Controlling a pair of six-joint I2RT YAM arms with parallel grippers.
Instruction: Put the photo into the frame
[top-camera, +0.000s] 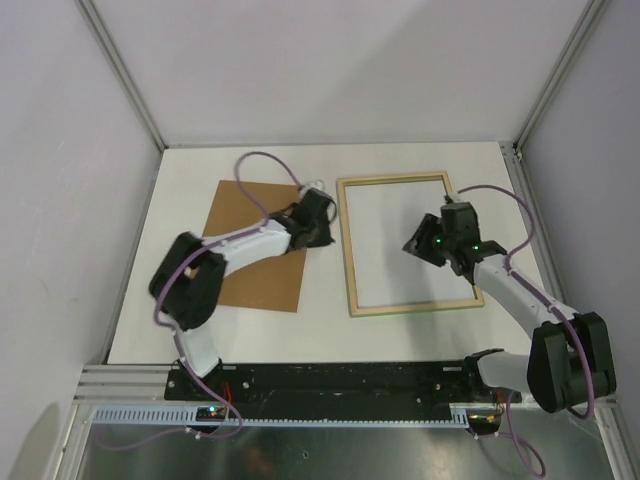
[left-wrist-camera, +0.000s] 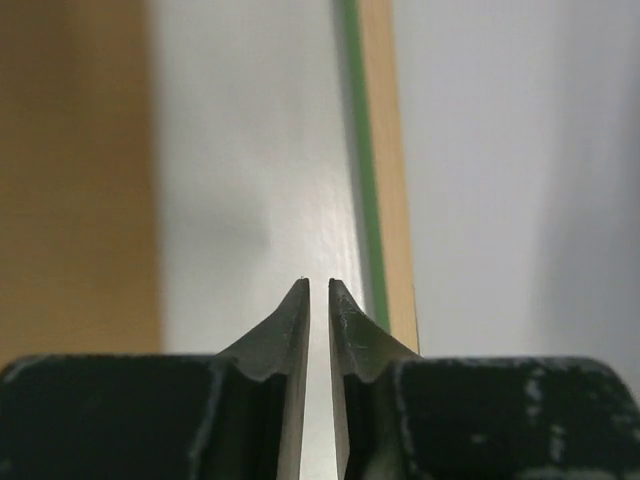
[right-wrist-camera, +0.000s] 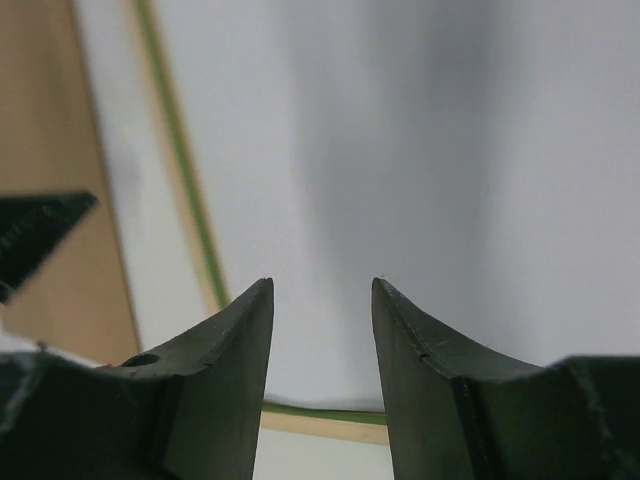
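The wooden frame (top-camera: 350, 240) with a green outer edge lies flat on the right half of the table, turned slightly. White fills its inside (top-camera: 390, 260); whether this is the photo, I cannot tell. My left gripper (top-camera: 333, 240) is just left of the frame's left side, its fingers open by a narrow gap. In the left wrist view, the frame's edge (left-wrist-camera: 385, 180) passes beside the fingertips, with nothing between them. Above the right part of the white area hangs my right gripper (top-camera: 408, 248), part open and empty. In the right wrist view its fingertips (right-wrist-camera: 262, 300) stand apart.
A brown board (top-camera: 255, 285) lies flat on the left half of the table, partly covered by the left arm. White table (top-camera: 240, 335) is bare in front of and behind both pieces. Grey walls close in the sides and back.
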